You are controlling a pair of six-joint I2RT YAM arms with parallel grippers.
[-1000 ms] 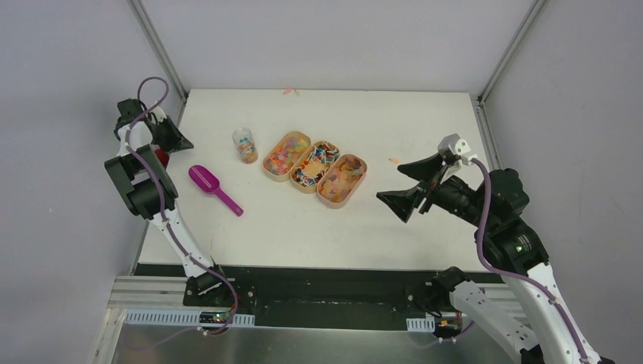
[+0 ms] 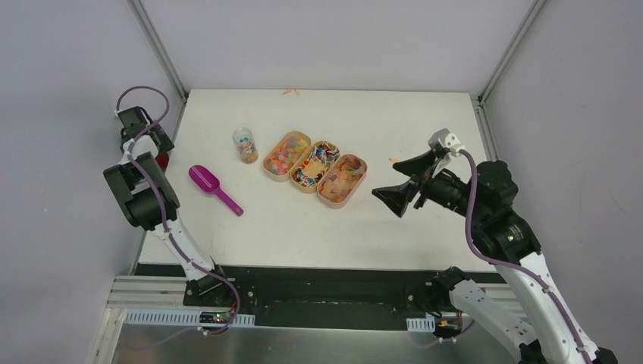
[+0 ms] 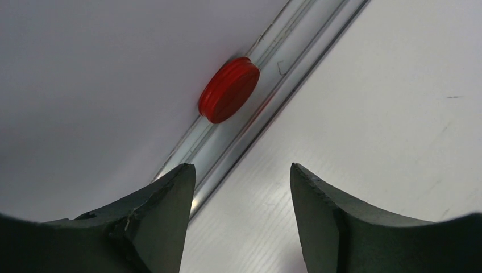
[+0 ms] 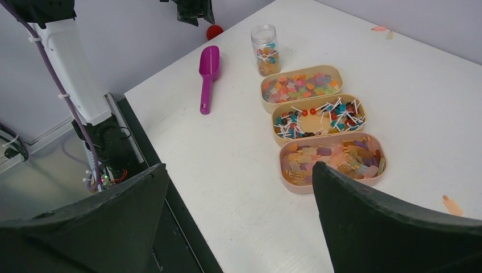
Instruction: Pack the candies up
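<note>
A red lid (image 3: pixel 229 90) lies tilted against the left wall, on the rail beyond the table's edge. My left gripper is open near it, nothing between its fingers. The clear jar (image 2: pixel 245 145), partly filled with candies, stands uncovered on the table. Right of it are three trays side by side: gummy candies (image 4: pixel 301 86), lollipop-like candies (image 4: pixel 319 116) and wrapped-looking pale candies (image 4: pixel 333 161). A purple scoop (image 2: pixel 215 189) lies empty on the table's left. My right gripper (image 2: pixel 399 186) hangs open and empty to the right of the trays.
Small orange scraps lie at the back edge (image 2: pixel 290 92) and near the right gripper. The wall and metal rail (image 3: pixel 273 94) crowd the lid. The table's front and right are clear.
My left gripper swung left toward the wall. The right arm moved slightly left. Jar, trays and scoop stayed put.
</note>
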